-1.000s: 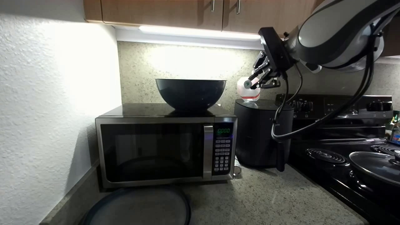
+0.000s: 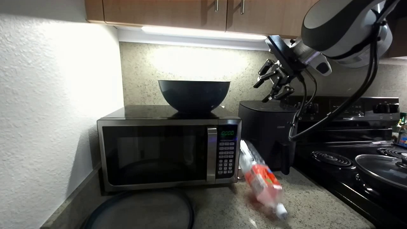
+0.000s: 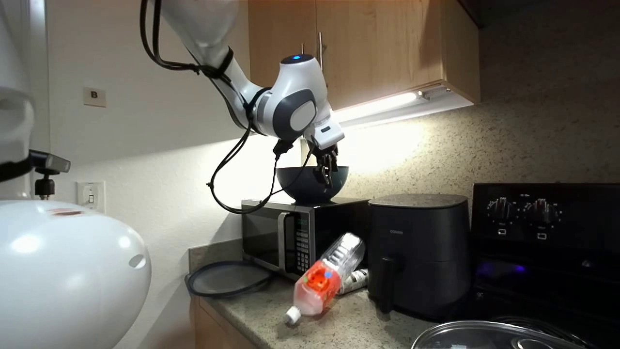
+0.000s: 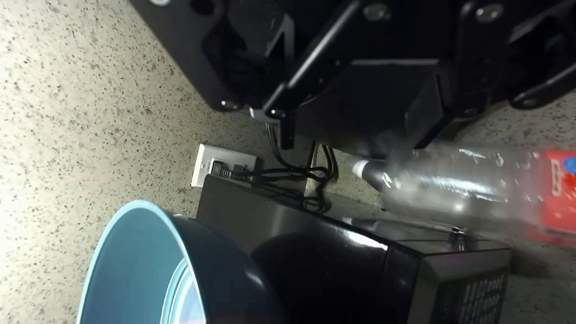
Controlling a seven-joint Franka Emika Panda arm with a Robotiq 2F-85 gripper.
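A clear plastic bottle (image 2: 263, 183) with a red label and white cap is blurred, tilted cap-down in front of the gap between microwave and air fryer. In exterior view 2 the same bottle (image 3: 322, 282) leans with its cap toward the counter's front edge; whether it touches the counter, I cannot tell. Well above it, my gripper (image 2: 261, 93) hangs over the air fryer's top, fingers apart and nothing between them. The wrist view has the gripper open too, with the bottle (image 4: 459, 183) beyond the right finger.
A black air fryer (image 2: 261, 133) stands right of the microwave (image 2: 156, 152), which carries a dark bowl (image 2: 194, 95). A round black-rimmed lid or tray (image 2: 190, 206) lies on the counter. The stove holds a lidded pan (image 2: 381, 168). Cabinets (image 2: 164, 13) hang overhead.
The bottle has left my fingers and the air fryer's top, dropping forward to just above or onto the counter. My gripper has tilted downward, and its fingers are apart.
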